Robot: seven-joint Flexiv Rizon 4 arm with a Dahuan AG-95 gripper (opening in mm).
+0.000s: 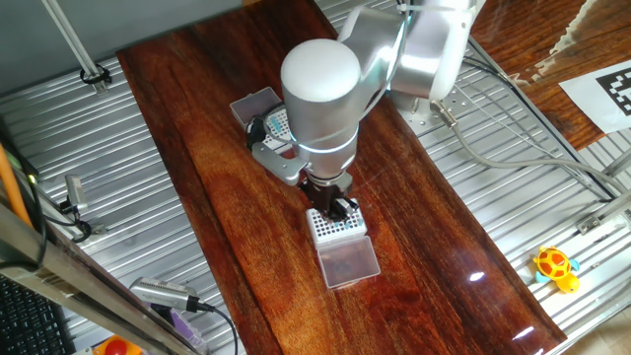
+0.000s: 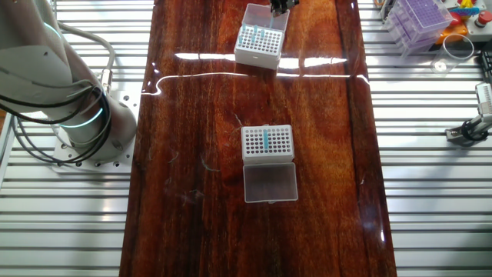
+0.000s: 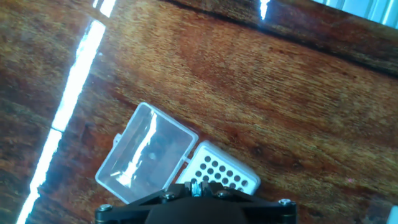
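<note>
In exterior view 1, my gripper [image 1: 343, 209] is low over a white rack box [image 1: 338, 231] with a grid of holes and its clear lid [image 1: 349, 262] folded open. The wrist view shows the box [image 3: 222, 170] partly covered by my gripper. Something teal [image 3: 196, 188] is at the fingertips; whether it is gripped or stands in the rack cannot be told. Exterior view 2 shows the same box [image 2: 259, 48] with several teal pieces, my gripper [image 2: 281, 6] at the top edge. A second open rack box [image 2: 267, 144] holds a teal row.
In exterior view 2, bare wooden table [image 2: 200, 208] surrounds the second box. A purple rack [image 2: 419, 21] and a clear cup [image 2: 453, 52] stand off the table to the right. A toy turtle [image 1: 555, 266] lies off the table in exterior view 1.
</note>
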